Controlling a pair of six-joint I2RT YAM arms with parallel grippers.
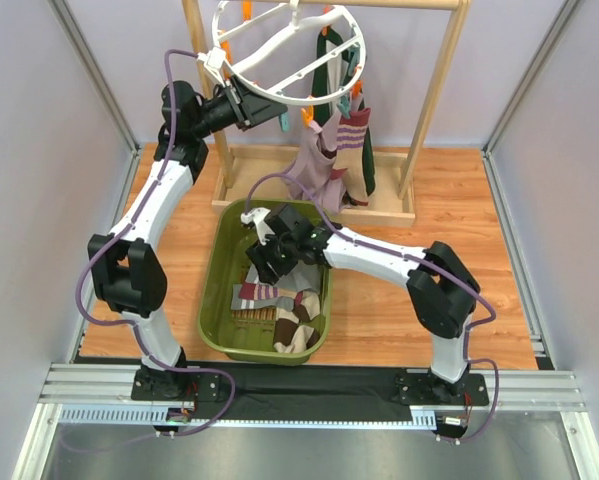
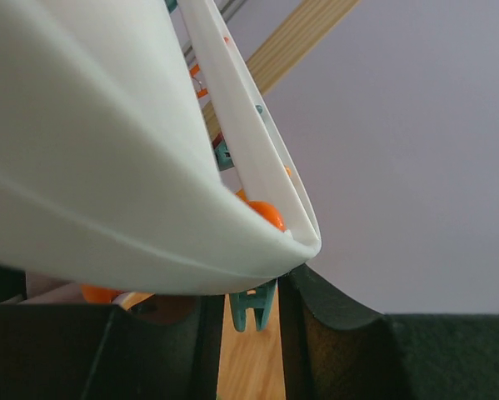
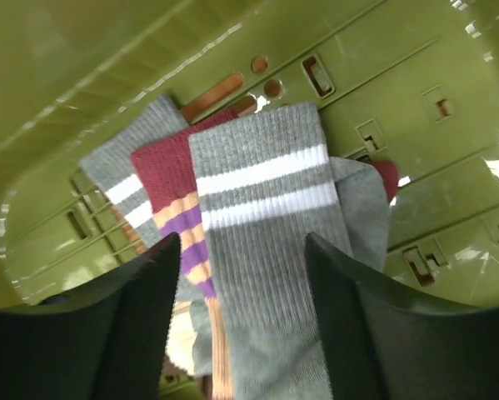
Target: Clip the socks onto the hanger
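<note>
The white round hanger point(image 1: 309, 99) with coloured clips hangs from the wooden rack, several socks point(image 1: 354, 150) clipped at its back right. My left gripper point(image 1: 241, 108) is up at the hanger's left rim, shut on something there; in the left wrist view a teal clip point(image 2: 251, 304) shows between its fingers. My right gripper point(image 1: 269, 255) is down inside the green bin point(image 1: 219, 310), part open over a grey sock with white stripes point(image 3: 261, 192). More grey, maroon-striped and brown socks point(image 1: 294, 330) lie under and beside it.
The rack's wooden base point(image 1: 389, 205) stands behind the bin. Bare wooden table point(image 1: 439, 190) is free to the right of the bin and at its left.
</note>
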